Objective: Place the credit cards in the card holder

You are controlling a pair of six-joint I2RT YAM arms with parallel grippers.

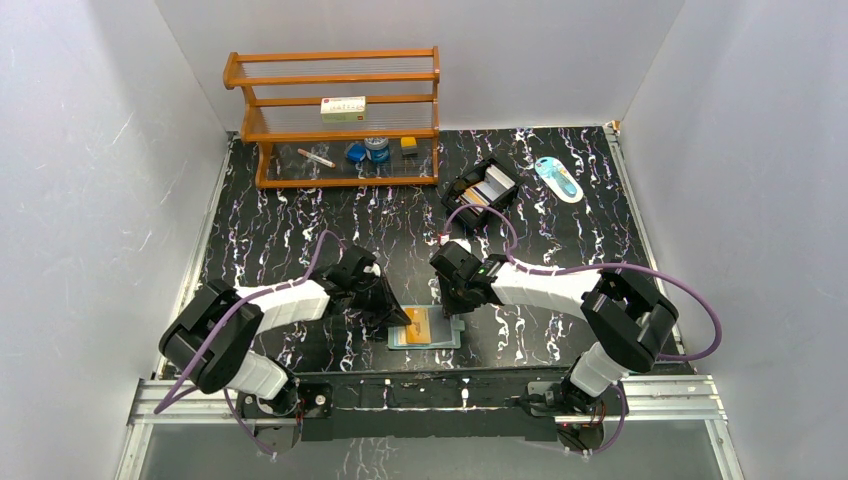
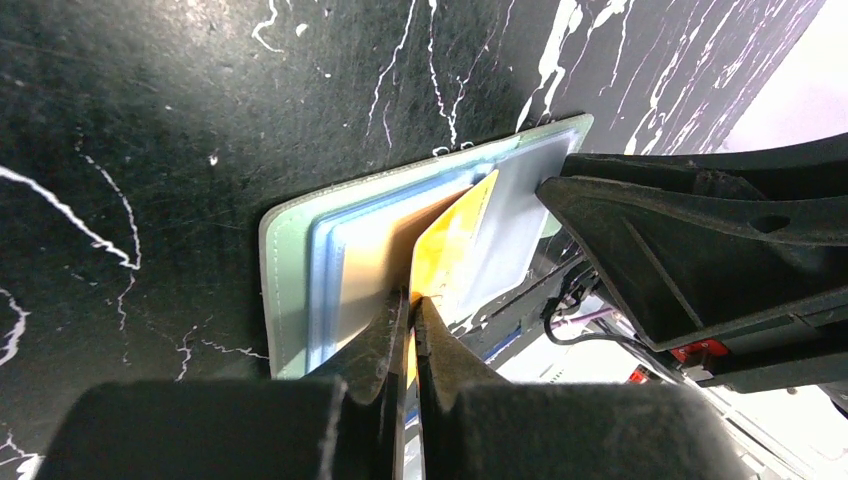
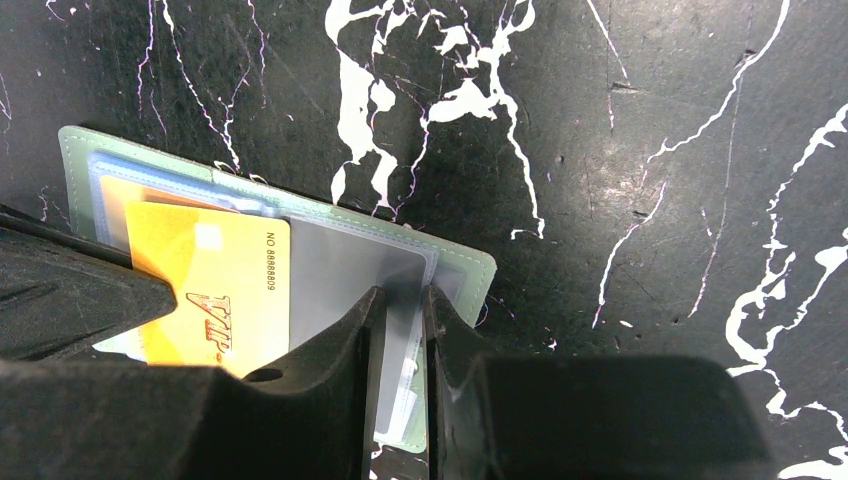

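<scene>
The pale green card holder [image 1: 396, 344] lies open at the table's front, with clear sleeves [image 3: 350, 262]. A yellow card lies over its middle, one edge raised in the left wrist view. My left gripper is shut at that raised edge, with yellow showing between its fingers. An orange-toned card [image 2: 375, 262] shows under the sleeve on the holder's left part. On the holder's right end, my right gripper is shut on the clear sleeve. How far the yellow card reaches into any sleeve cannot be told.
A black box [image 1: 482, 193] with several cards and other items stands behind the right arm. The wooden rack [image 1: 345, 182] is at the back left, and a blister pack [image 1: 558, 179] lies at the back right. Marble table around the holder is bare.
</scene>
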